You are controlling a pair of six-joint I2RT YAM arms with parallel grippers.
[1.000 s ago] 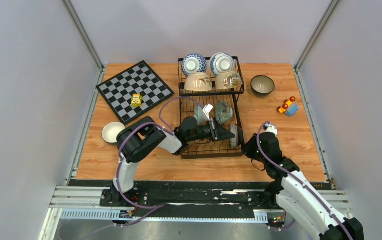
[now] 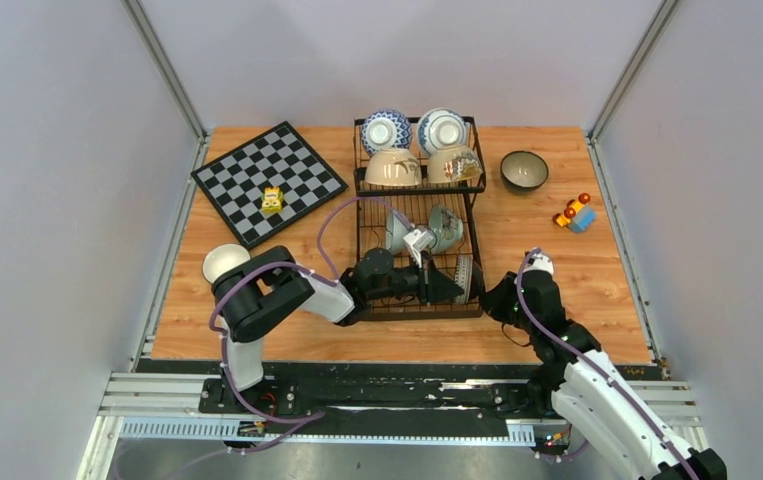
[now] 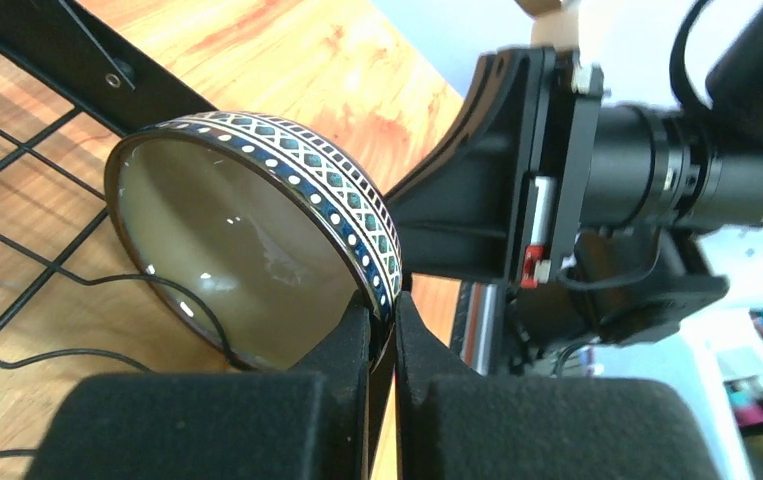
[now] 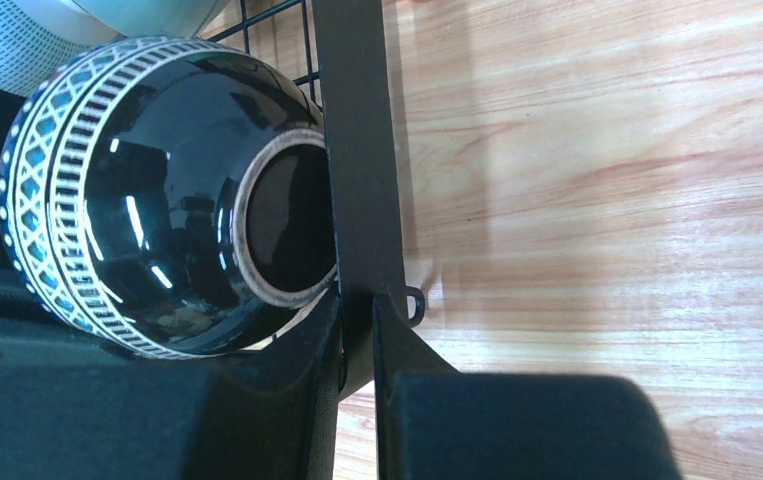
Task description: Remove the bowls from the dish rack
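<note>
A patterned dark bowl (image 3: 247, 240) stands on its side at the right front of the dish rack's lower tier. My left gripper is shut on its rim. My right gripper is shut on the black side rail (image 4: 357, 130) of the rack, just beside that bowl. Behind them are pale green cups or bowls (image 2: 447, 228) on the lower tier. The upper tier holds two blue-and-white bowls (image 2: 384, 132) and two cream bowls (image 2: 392, 170).
A grey bowl (image 2: 524, 171) stands right of the rack, near a toy (image 2: 579, 218). A white bowl (image 2: 225, 260) is at the left, below a chessboard (image 2: 247, 170) with a yellow object on it.
The left arm has shifted slightly toward the front edge with the bowl, and the rack appears nudged slightly that way too. The right arm has barely moved.
</note>
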